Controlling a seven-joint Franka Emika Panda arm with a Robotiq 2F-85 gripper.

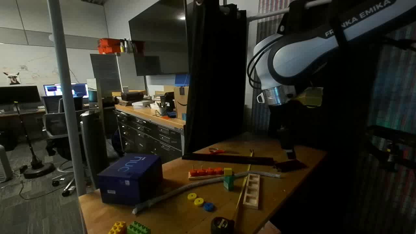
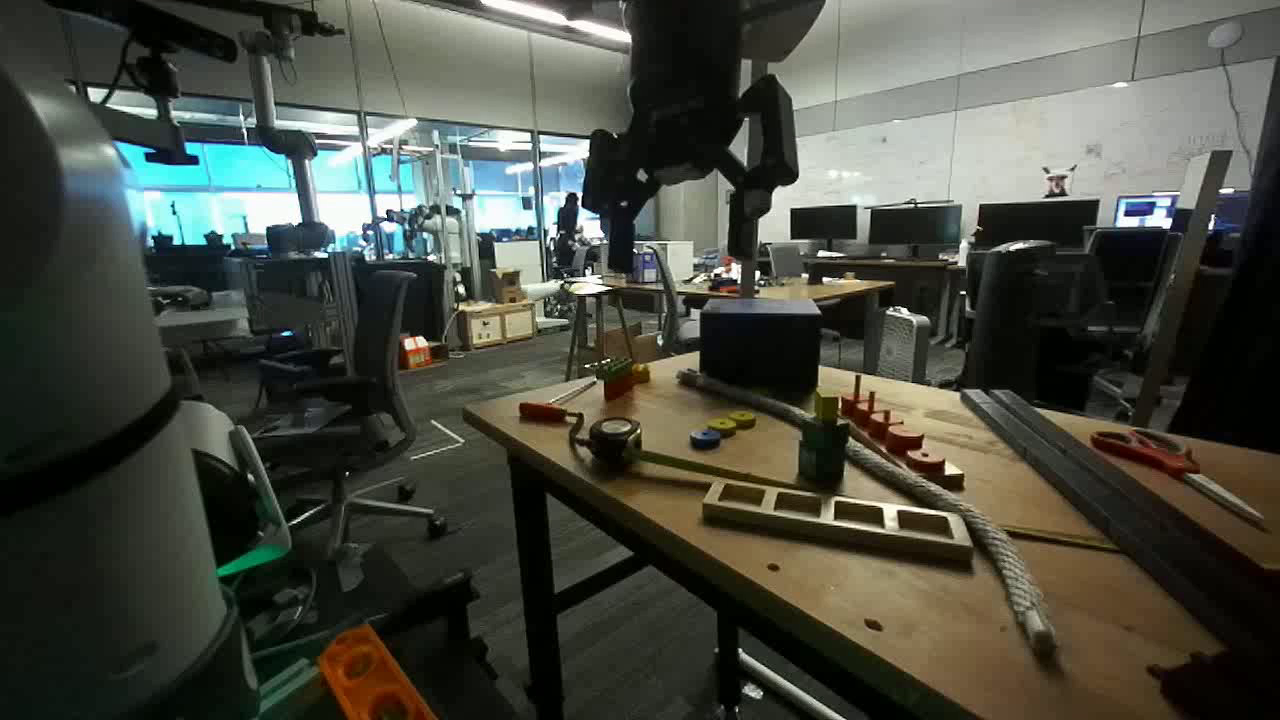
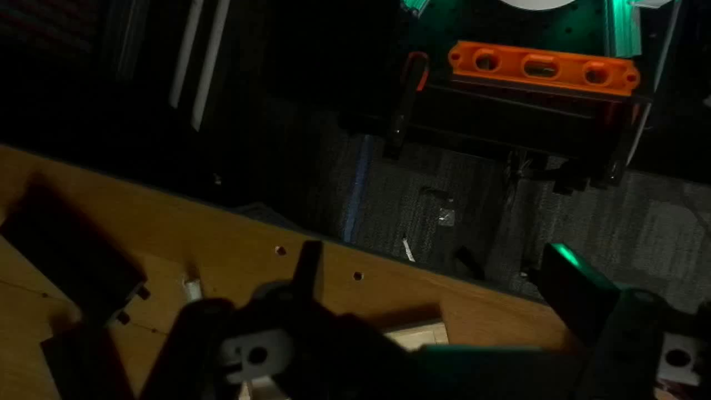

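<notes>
High over the near edge of the table, my gripper (image 2: 684,246) stands open, its two fingers wide apart and nothing between them. The wrist view also shows the gap of the gripper empty. Below it on the wooden table lies a wooden tray with square openings (image 2: 836,523), largely covered by my gripper in the wrist view. Beyond the tray stand a green block with a yellow one on top (image 2: 823,438) and a peg board with red pieces (image 2: 906,444). A pale rope (image 2: 960,498) curves past them. Yellow and blue discs (image 1: 199,202) lie flat nearby.
A dark blue box (image 1: 130,178) occupies the far end. Also on the table are a tape measure (image 2: 614,440) with its tape pulled out, a red-handled screwdriver (image 2: 546,412), toy bricks (image 1: 138,227), red scissors (image 2: 1146,451) and a long black bar (image 2: 1068,486).
</notes>
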